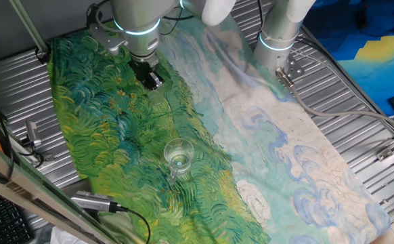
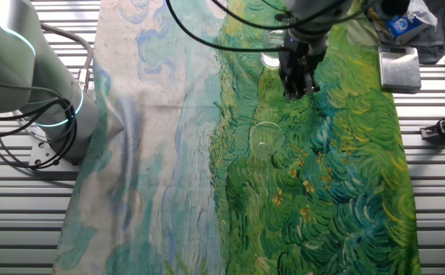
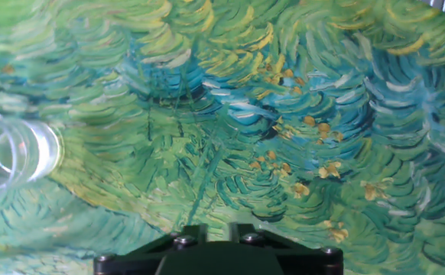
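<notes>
A clear glass mug with a handle stands on the green part of the painted cloth. In exterior view 2 this mug is partly behind a cable, left of my gripper. A second clear round vessel sits nearer that camera. Exterior view 1 has my gripper above the cloth, with only a faint clear outline near its tips. A clear vessel lies at the left edge of the wrist view, away from my gripper. The fingertips look close together, with nothing visible held; their exact opening is unclear.
The painted cloth covers most of the slatted metal table. A silver box lies at the cloth's edge. Black cables hang across exterior view 2. Much of the cloth is bare.
</notes>
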